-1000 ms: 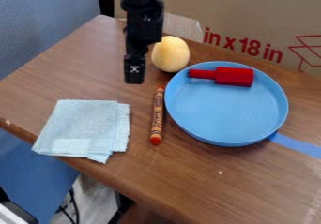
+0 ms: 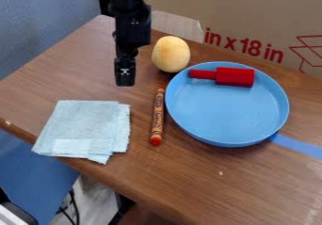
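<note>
My black gripper point(image 2: 126, 67) hangs over the wooden table point(image 2: 75, 83) at the upper left, beside a yellow rounded object point(image 2: 171, 55); I cannot tell whether its fingers are open or shut. A blue plate point(image 2: 225, 111) holds a red object with a handle point(image 2: 233, 76) near its back rim. An orange marker-like stick point(image 2: 157, 117) lies left of the plate. A folded light blue cloth point(image 2: 83, 130) lies at the front left.
A cardboard box point(image 2: 265, 22) stands behind the table. Blue tape point(image 2: 299, 146) runs to the right of the plate. The back left and front right of the table are otherwise clear.
Over the last second my gripper has shifted slightly to the left. The objects on the table have not visibly moved.
</note>
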